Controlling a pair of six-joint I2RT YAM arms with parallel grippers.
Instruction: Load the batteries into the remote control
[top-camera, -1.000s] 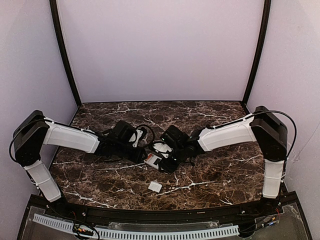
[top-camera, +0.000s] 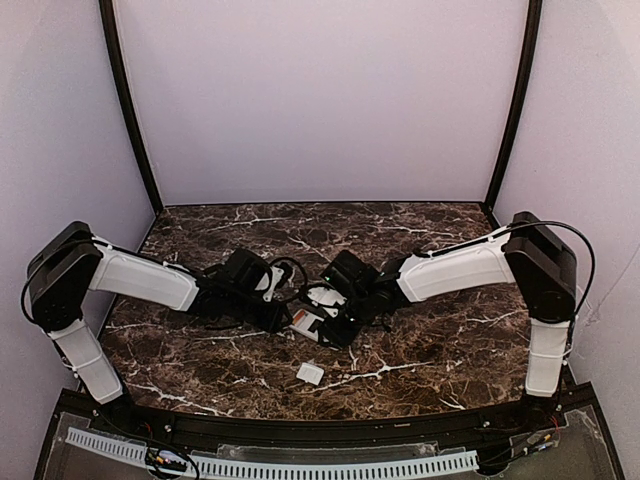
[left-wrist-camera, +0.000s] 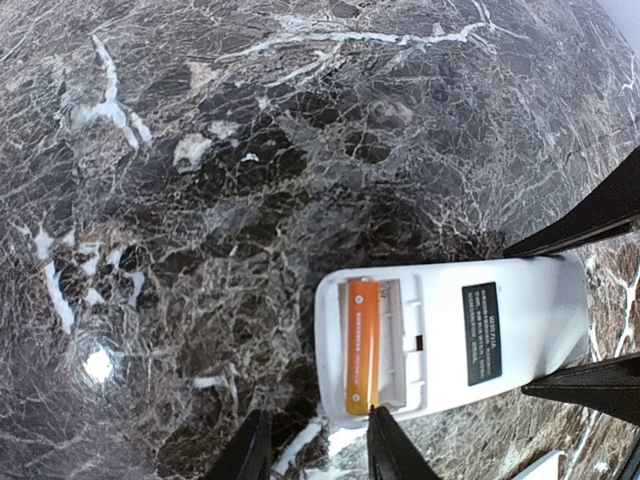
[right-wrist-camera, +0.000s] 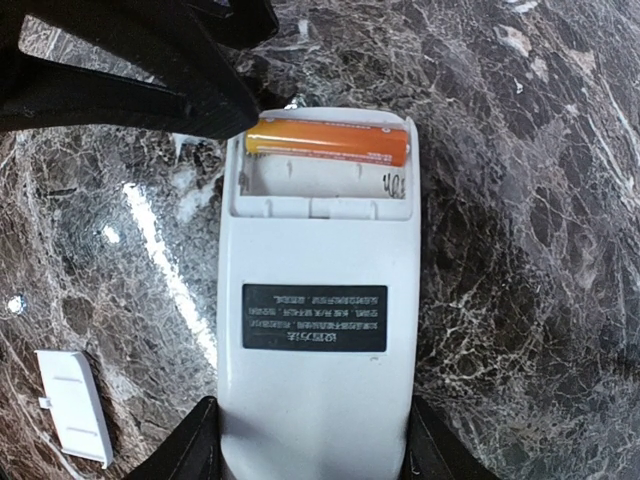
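Note:
The white remote (right-wrist-camera: 315, 255) lies back-up with its battery bay exposed. An orange battery (right-wrist-camera: 325, 142) (left-wrist-camera: 362, 350) sits along the bay's outer end; the rest of the bay shows empty, springs visible. My right gripper is shut on the remote's other end. My left gripper is partly open beside the bay end, with nothing seen between its fingertips; in the right wrist view its black fingers reach to the battery's end.
The loose white battery cover (right-wrist-camera: 72, 405) (top-camera: 310, 372) lies on the marble table nearer the front. The table's back and outer areas are clear.
My left gripper has shifted slightly toward the front of the table in the top view. The right arm and remote look unchanged.

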